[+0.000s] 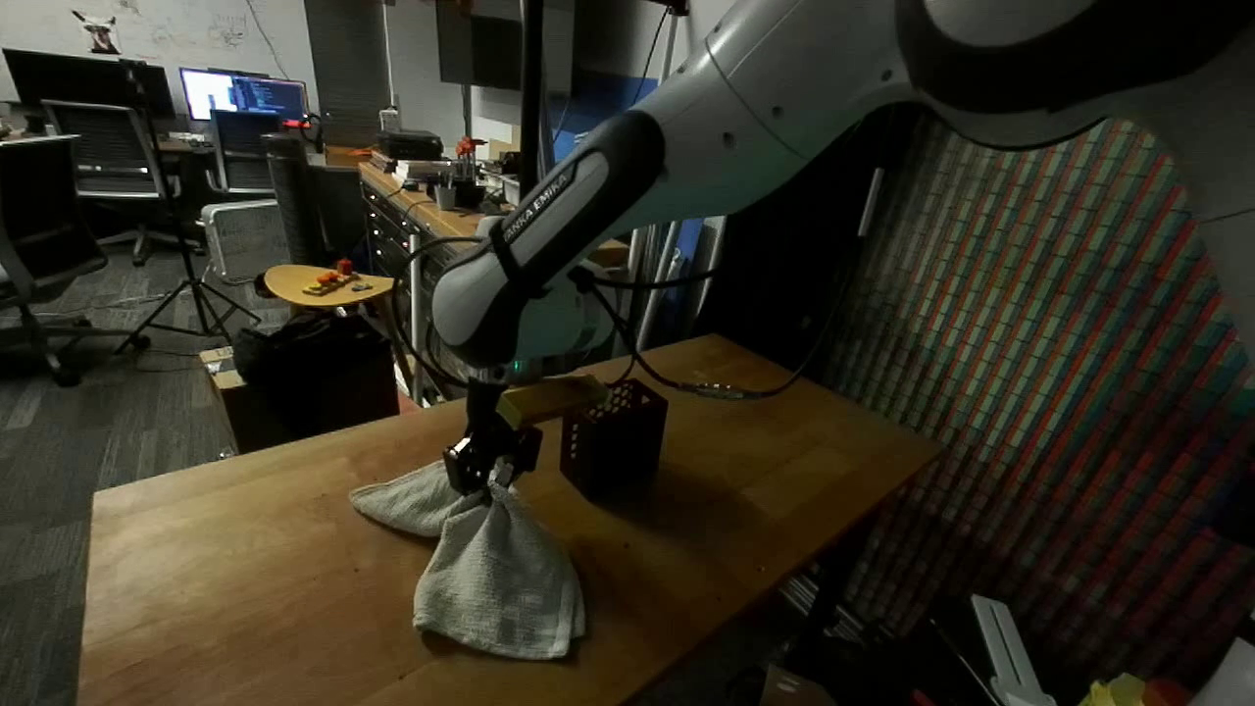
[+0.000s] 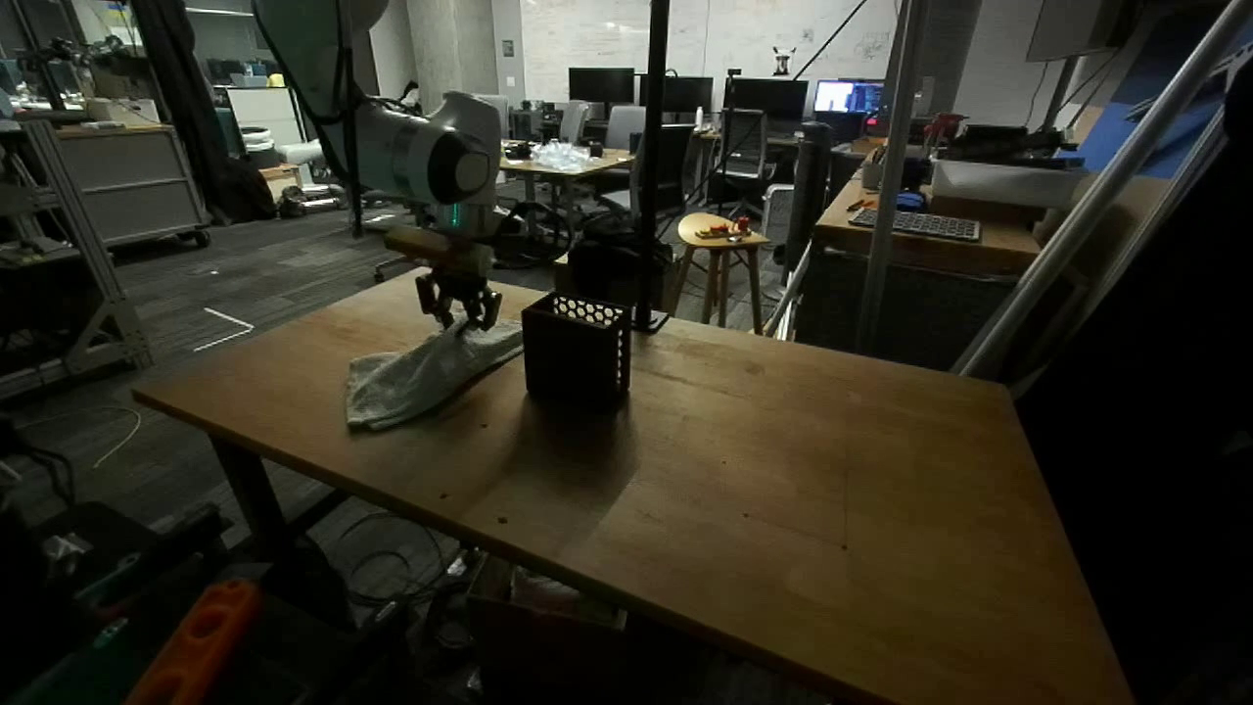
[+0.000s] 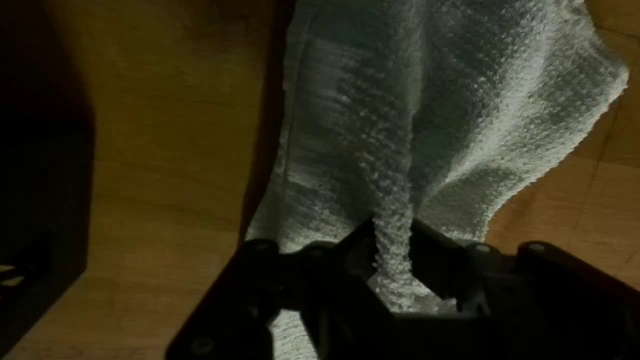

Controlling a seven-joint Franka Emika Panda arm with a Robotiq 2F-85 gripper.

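A pale grey towel [image 1: 500,577] lies partly on the wooden table, its middle bunched up and raised toward my gripper [image 1: 484,471]. In the wrist view a narrow fold of the towel [image 3: 384,150] passes between my two fingertips, which pinch it from both sides. Exterior view 2 has the gripper [image 2: 460,319] just above the table, with the towel [image 2: 411,378] sloping down from it to the front left. One side of the cloth still spreads over the tabletop in exterior view 1. Some of its far part is hidden behind the fingers.
Close beside the gripper stands a black perforated basket [image 1: 614,445], open at the top; its dark side [image 3: 42,228] shows at the wrist view's left. The table [image 2: 811,470] is bare on the basket's other side. A dark pole [image 2: 653,176] rises at the table's back edge.
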